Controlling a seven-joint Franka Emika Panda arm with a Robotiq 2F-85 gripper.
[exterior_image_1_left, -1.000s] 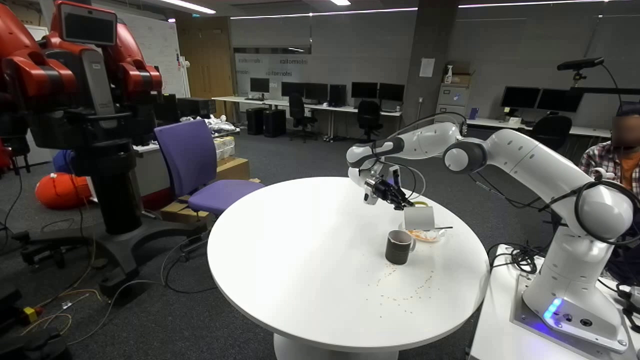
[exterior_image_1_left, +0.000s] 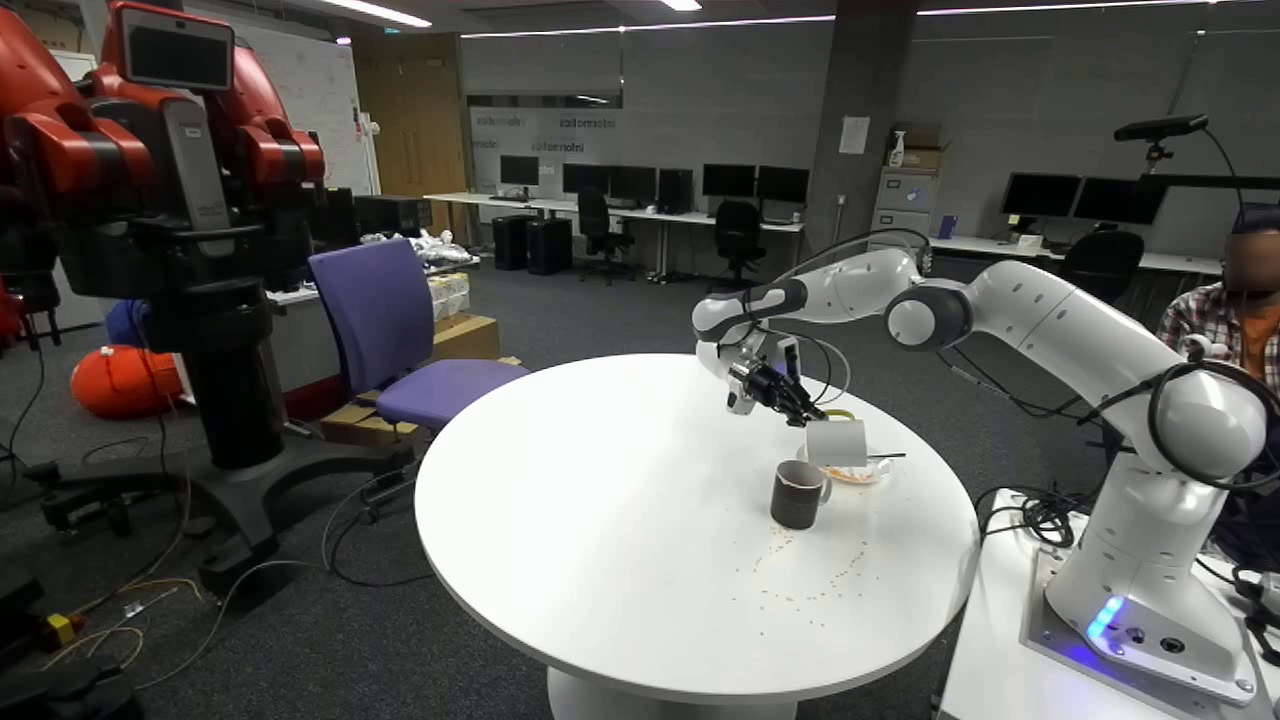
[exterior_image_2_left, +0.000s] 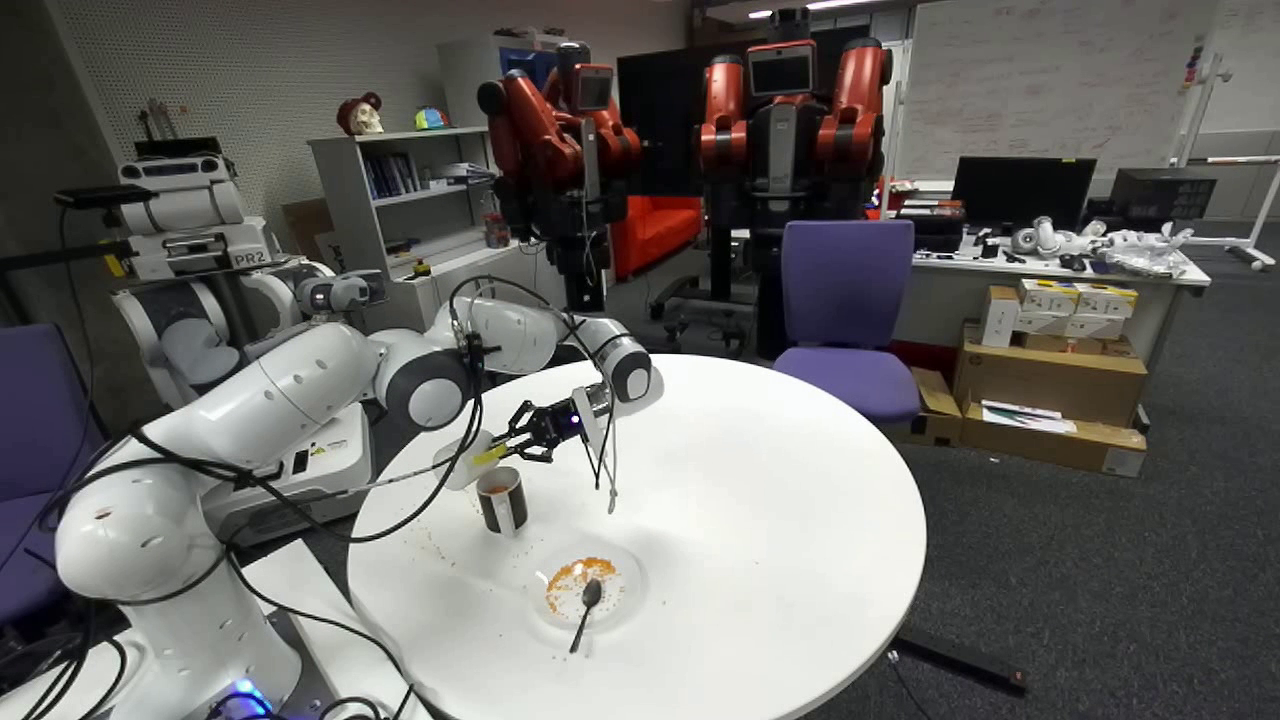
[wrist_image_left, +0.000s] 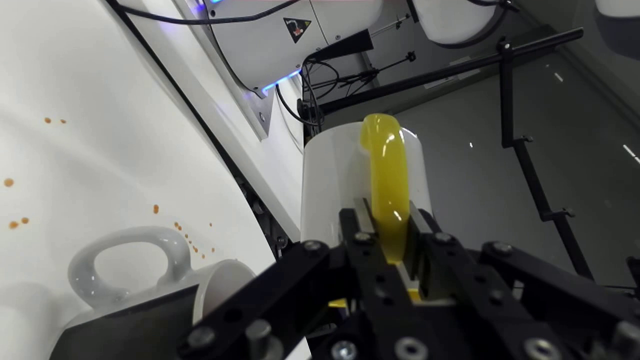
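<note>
My gripper is shut on the yellow handle (wrist_image_left: 388, 174) of a white mug (wrist_image_left: 333, 174). Exterior view 1 has this white mug (exterior_image_1_left: 836, 443) tilted well over on its side in the air, above and just beyond a dark grey mug (exterior_image_1_left: 797, 494). The dark mug (exterior_image_2_left: 503, 504) stands upright on the table, with something orange visible inside its rim in exterior view 2. In that view my gripper (exterior_image_2_left: 516, 444) reaches in from the right, and the arm's cables partly cover the held mug (exterior_image_2_left: 470, 461). The held mug's inside is hidden.
A clear plate (exterior_image_2_left: 636, 588) with orange bits and a dark spoon (exterior_image_2_left: 588, 606) lies on the round white table (exterior_image_2_left: 768, 504). Orange crumbs (exterior_image_1_left: 816, 596) are scattered near the dark mug. The table's other side is bare.
The gripper and the held white mug have moved down slightly in the view. The dark mug has stayed in place.
</note>
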